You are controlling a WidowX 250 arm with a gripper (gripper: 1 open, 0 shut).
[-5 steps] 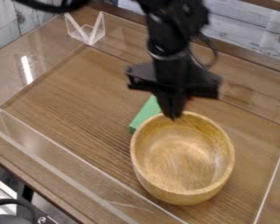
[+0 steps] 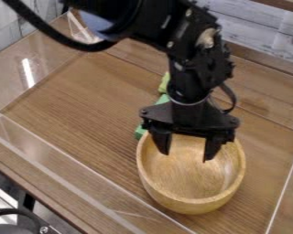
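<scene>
My black gripper (image 2: 187, 144) hangs low over the wooden bowl (image 2: 189, 196), its two fingers apart above the back part of the bowl, open with nothing visible between them. Behind it, a green object (image 2: 148, 127) lies on the table just left of the bowl's back, mostly hidden by the gripper. A small yellow-green piece (image 2: 165, 80) shows further back behind the arm.
The wooden table (image 2: 76, 110) is clear to the left and has some free room right of the bowl. A pale wall runs along the back, and the table edge with dark cables is at the lower left.
The arm has moved down and forward, from behind the bowl to over it. A clear object seen behind the gripper earlier is now hidden.
</scene>
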